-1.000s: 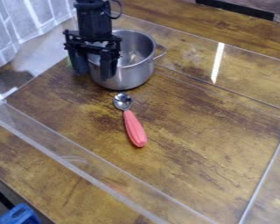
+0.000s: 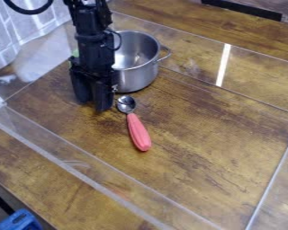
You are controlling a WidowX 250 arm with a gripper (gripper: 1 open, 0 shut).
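My black gripper [image 2: 96, 94] hangs low at the left side of a steel pot [image 2: 137, 61], partly covering it. Whether its fingers are open or shut is hard to tell in the dark shapes. Just right of the gripper lies a spoon [image 2: 138, 127] with a metal head and red handle, on the wooden table [image 2: 207, 153].
Clear plastic walls edge the work area, with a pale crumpled sheet [image 2: 26, 45] at the upper left. A blue object [image 2: 21, 221] sits at the bottom left corner. The right and lower middle of the table are clear.
My gripper has moved down, from over the pot to low in front of its left side near the spoon's head. The pot and spoon look unmoved.
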